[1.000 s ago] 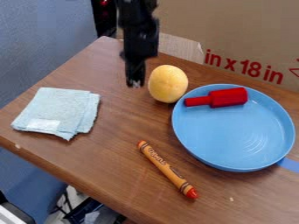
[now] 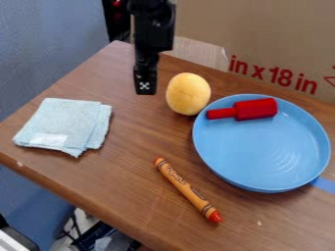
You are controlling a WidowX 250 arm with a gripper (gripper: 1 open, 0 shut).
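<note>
My black gripper [image 2: 147,76] hangs over the table at the upper middle, pointing down, left of a yellow round object [image 2: 187,93]; whether its fingers are open or shut I cannot tell. A folded pale cloth [image 2: 66,123] lies at the left. On the right, a red rolling-pin-like object [image 2: 256,109] rests in a blue plate [image 2: 262,157]. An orange crayon [image 2: 186,188] lies toward the front.
The wooden table [image 2: 118,186] has bare room in the middle and front left, with its edge along the left. A cardboard box [image 2: 262,39] stands behind.
The gripper was blurred and moving earlier; it has shifted slightly and now shows sharper. The objects on the table have not moved.
</note>
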